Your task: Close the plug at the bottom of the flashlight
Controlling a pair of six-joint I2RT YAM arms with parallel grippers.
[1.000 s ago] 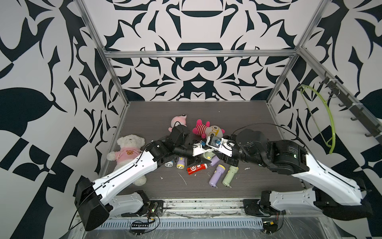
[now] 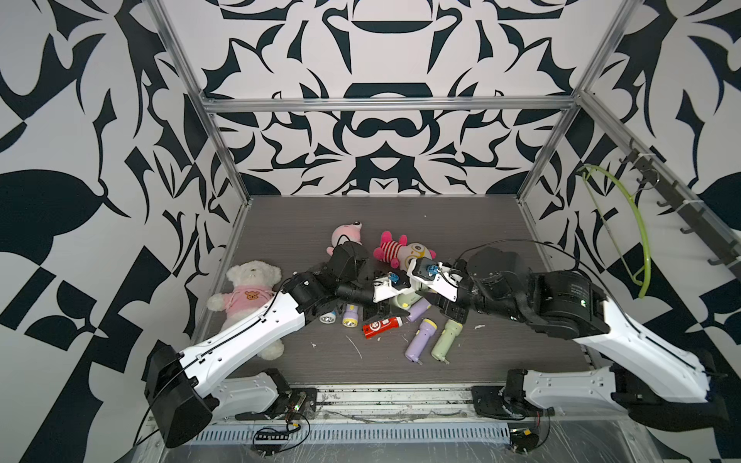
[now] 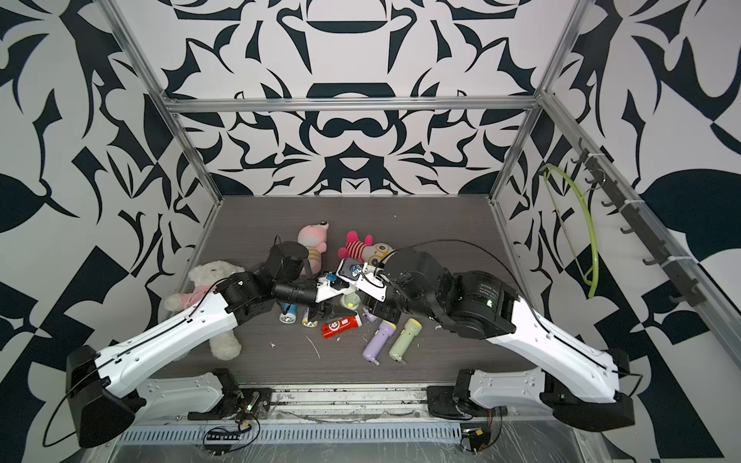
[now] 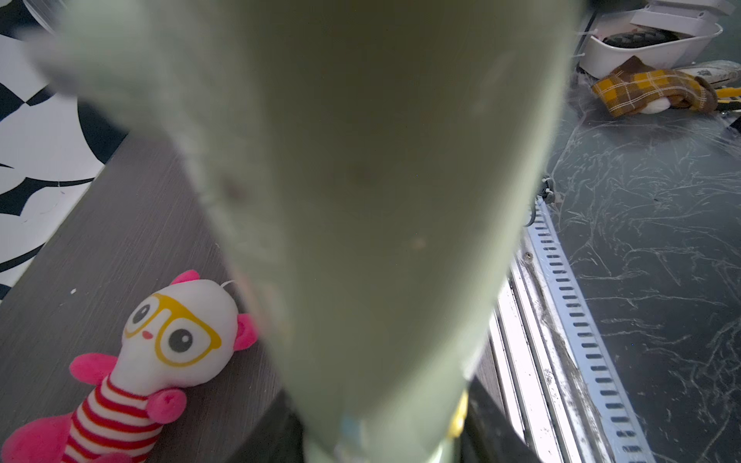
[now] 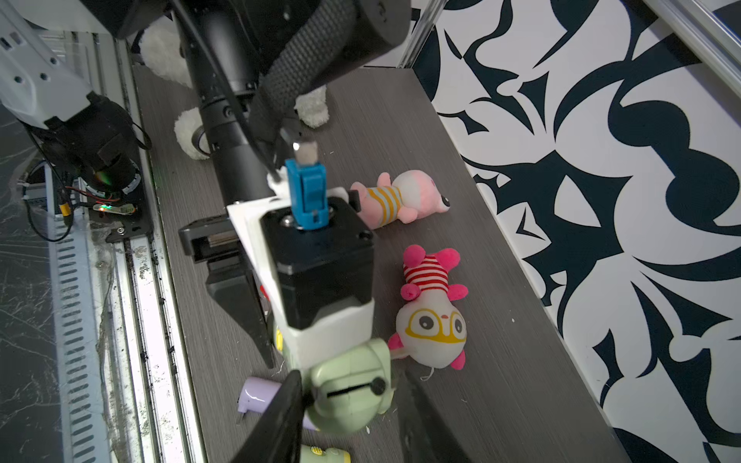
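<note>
My left gripper is shut on a pale green flashlight [image 4: 370, 216], whose body fills the middle of the left wrist view. In the right wrist view the flashlight's end [image 5: 347, 409] faces me, with a dark slot and small knob across it. My right gripper is at that end, its dark fingertips part open on either side of it, blurred at the bottom of the view. Whether they touch the end is unclear.
Flashlights lie below: red [image 2: 382, 326], purple [image 2: 420, 341], green [image 2: 447, 339]. A white bear [image 2: 251, 293], pink toy [image 2: 345, 231] and striped toy [image 4: 115, 416] lie around. The back of the table [image 2: 463, 216] is clear.
My right arm has shifted slightly right in the top left view. My left arm and the things on the table look unchanged.
</note>
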